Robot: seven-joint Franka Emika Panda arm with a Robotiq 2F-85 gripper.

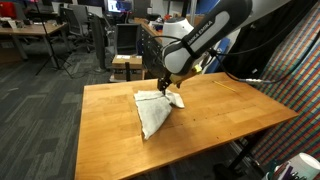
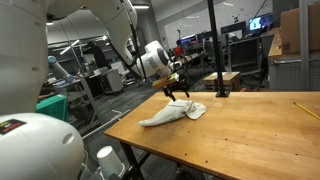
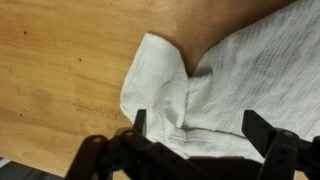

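Observation:
A white cloth [image 1: 153, 110] lies crumpled on the wooden table, one end stretching toward the near side in exterior view 1. My gripper [image 1: 167, 87] is just above its far end. In exterior view 2 the cloth [image 2: 176, 111] spreads beneath the gripper [image 2: 177, 91]. Seen from the wrist, the fingers [image 3: 258, 128] of the gripper stand well apart, with no cloth visibly pinched between them. Folds of the cloth [image 3: 155, 82] fill much of that view; whether the fingertips touch it I cannot tell.
Around the cloth, the wooden table [image 1: 106, 133] is largely bare. A thin yellow stick [image 1: 249, 81] lies near its far right edge. Chairs and desks stand on the floor behind.

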